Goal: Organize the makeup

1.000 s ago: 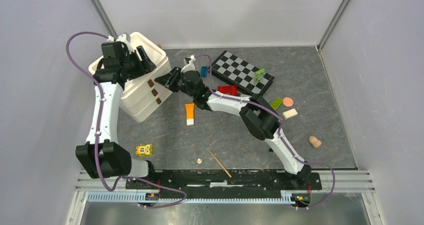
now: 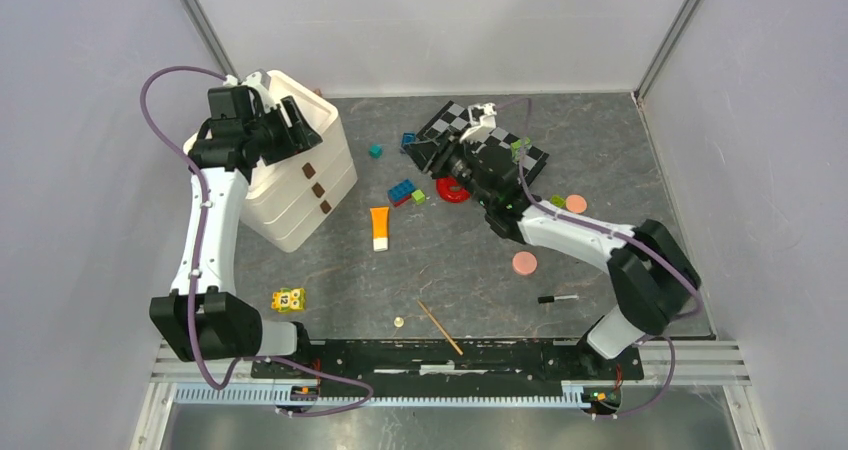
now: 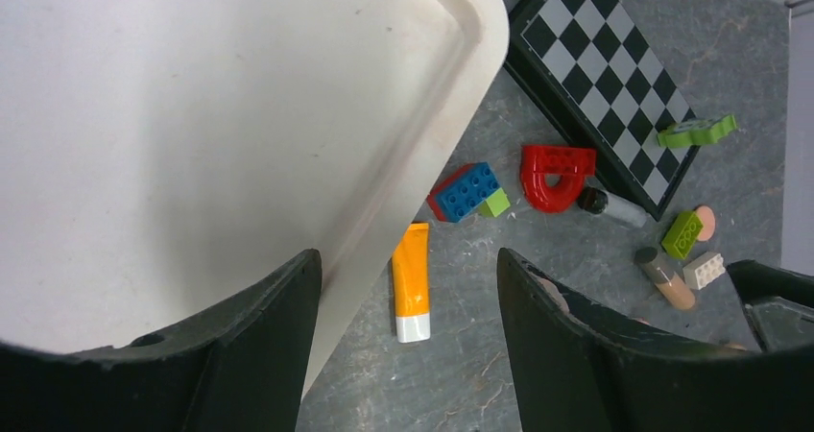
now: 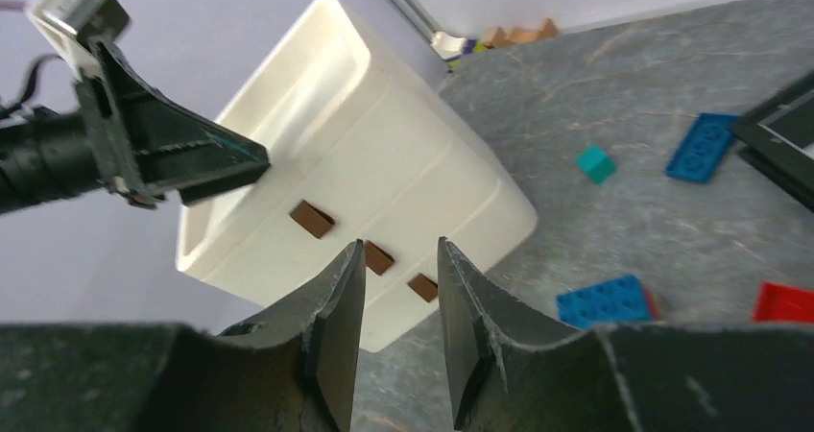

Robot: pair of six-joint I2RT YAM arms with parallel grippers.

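A white drawer box [image 2: 315, 190] with brown knobs stands at the back left, tilted in the right wrist view. My left gripper [image 2: 291, 128] is over its top rim, fingers apart, with no object seen between them. My right gripper [image 2: 428, 155] hangs right of the box over the middle; in its wrist view the fingers are a little apart with nothing between. An orange-and-white tube [image 2: 380, 228] lies in the middle. Pink discs [image 2: 523, 262] lie on the right.
A checkerboard [image 3: 595, 77] lies at the back, with blue bricks [image 2: 400, 190] and a red piece [image 2: 452, 190] near it. A stick [image 2: 440, 326] and a yellow toy [image 2: 288, 299] lie in front. The grey floor between is mostly clear.
My right arm has swung to the right, away from the box's knobs, and its elbow has moved outward. The left arm has shifted very slightly to the right.
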